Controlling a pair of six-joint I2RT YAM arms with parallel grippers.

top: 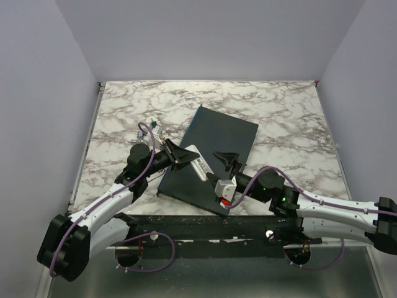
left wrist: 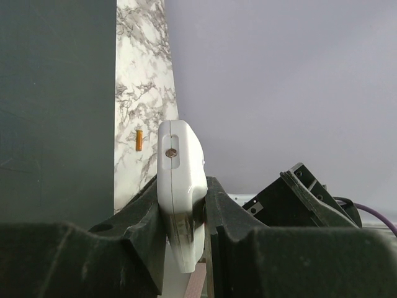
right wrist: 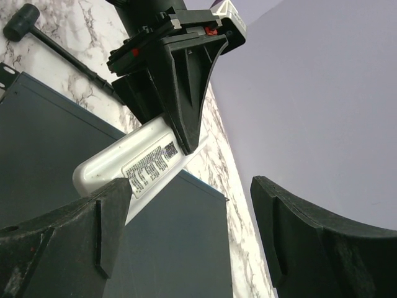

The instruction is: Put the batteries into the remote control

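My left gripper (top: pixel 186 158) is shut on the white remote control (top: pixel 202 166), holding it by one end above the dark mat. In the left wrist view the remote (left wrist: pixel 180 161) stands between the fingers, narrow side facing the camera. My right gripper (top: pixel 220 171) is open at the remote's other end; in the right wrist view the tip of its left finger is just in front of the remote's labelled face (right wrist: pixel 146 167), with the mat beyond. A small orange cylinder, probably a battery (left wrist: pixel 139 139), lies on the marble surface in the left wrist view.
The dark mat (top: pixel 217 127) covers the middle of the marble table (top: pixel 285 105). A mallet (right wrist: pixel 22 25) lies on the marble in the right wrist view. Small items (top: pixel 141 133) lie behind the left arm. The back and far right of the table are clear.
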